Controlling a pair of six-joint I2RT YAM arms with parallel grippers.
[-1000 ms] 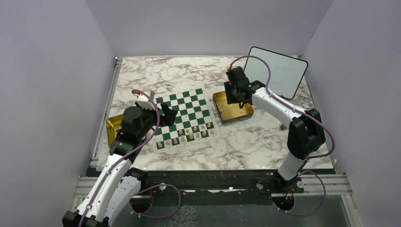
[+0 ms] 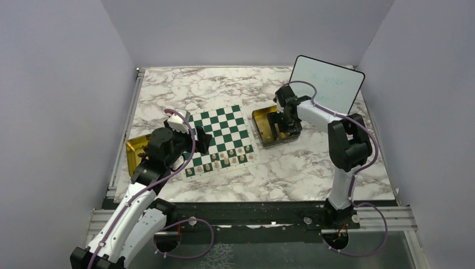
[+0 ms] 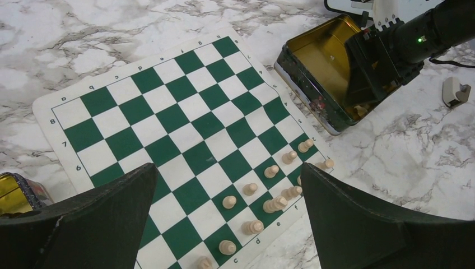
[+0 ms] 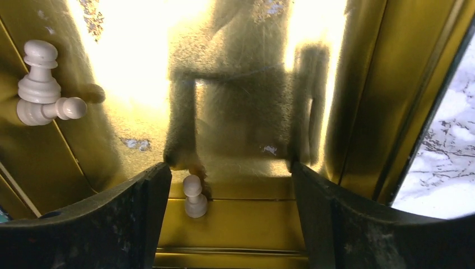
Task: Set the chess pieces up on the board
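My right gripper is down inside the gold tin (image 2: 260,115), fingers apart, nothing between them. In the right wrist view a white pawn (image 4: 195,204) lies just beside its left finger, and two more white pieces (image 4: 39,84) lie at the tin's left side. The green-and-white chessboard (image 3: 145,129) holds several light pieces (image 3: 274,204) along its near rows; the far rows are bare. My left gripper hangs open over the board's left part.
A second gold tin (image 2: 134,151) sits left of the board, partly under my left arm. A whiteboard (image 2: 327,84) stands at the back right. The table is clear behind and in front of the board.
My right gripper has moved down into the right tin, its arm shifting with it. My left gripper moved slightly to the right.
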